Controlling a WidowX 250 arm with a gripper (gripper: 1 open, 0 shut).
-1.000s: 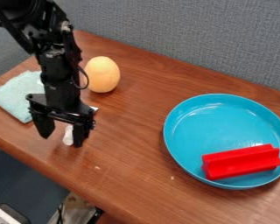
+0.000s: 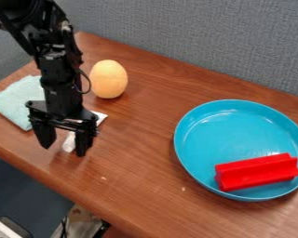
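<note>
My black gripper (image 2: 66, 138) hangs low on the left side of the wooden table, its two fingers apart, over a small white object (image 2: 70, 143) that lies between and behind them; whether they touch it is unclear. A pale mint cloth (image 2: 12, 100) lies just left of the gripper. An orange-yellow round object (image 2: 109, 78) stands behind the gripper. On the right, a red block (image 2: 256, 171) rests in a blue plate (image 2: 223, 132).
The wooden table (image 2: 152, 177) is clear between the gripper and the plate. A grey padded wall runs along the back. The table's front edge drops to a dark floor at lower left.
The gripper has shifted very slightly left. The other objects have stayed where they were.
</note>
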